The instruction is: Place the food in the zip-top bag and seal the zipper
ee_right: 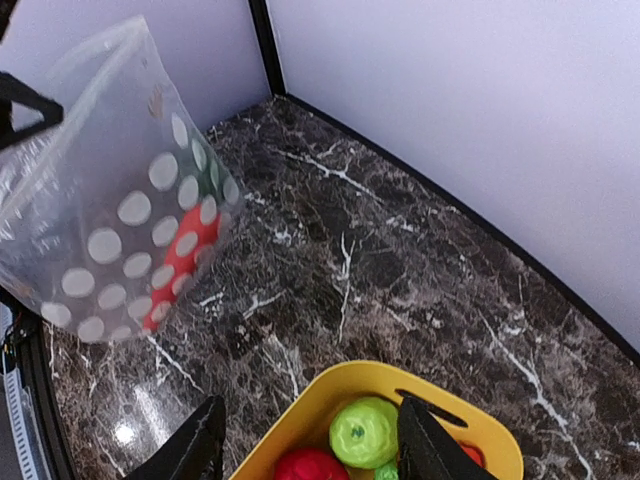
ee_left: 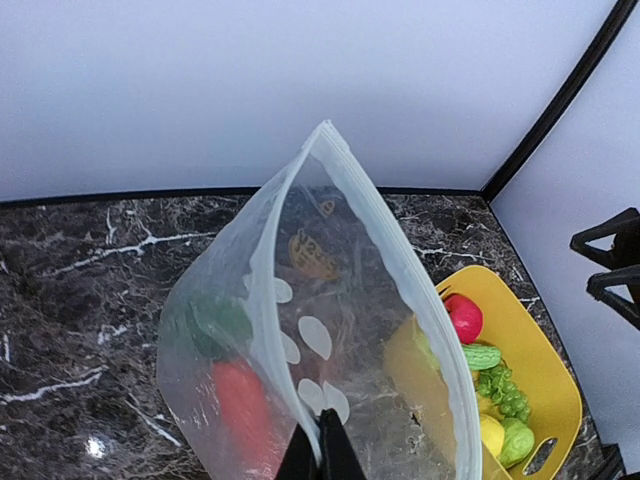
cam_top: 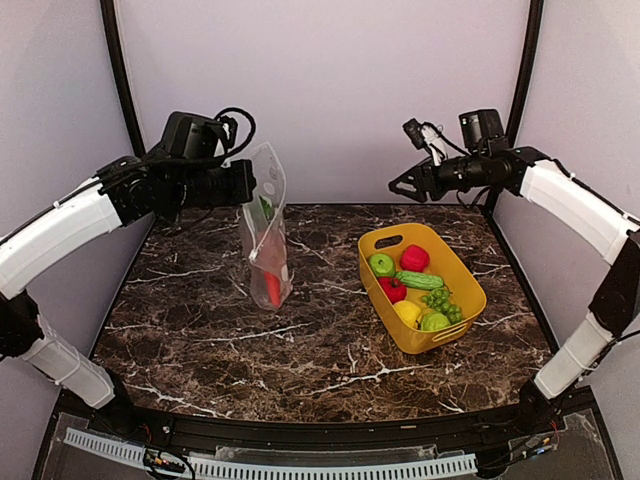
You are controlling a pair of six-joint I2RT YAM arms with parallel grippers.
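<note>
A translucent zip top bag (cam_top: 262, 225) hangs with its mouth spread wide, my left gripper (cam_top: 248, 182) shut on its near rim. Inside it the carrot (cam_top: 272, 288) lies low, red body down and green top above; in the left wrist view the bag wall blurs the carrot (ee_left: 240, 398). My left gripper's dark fingertips (ee_left: 340, 455) pinch the bag's edge in that view. Empty and apart from everything, my right gripper (cam_top: 405, 188) is open above the far end of the yellow bin; its fingers (ee_right: 205, 440) show wide apart in the right wrist view.
The yellow bin (cam_top: 372, 243) stands right of the bag. It holds a green apple (cam_top: 381, 264), a red pepper (cam_top: 415, 258), a cucumber (cam_top: 419, 280), a tomato (cam_top: 393, 289), a lemon (cam_top: 408, 312), grapes (cam_top: 452, 311) and another green item. The front-left marble table (cam_top: 190, 360) is bare.
</note>
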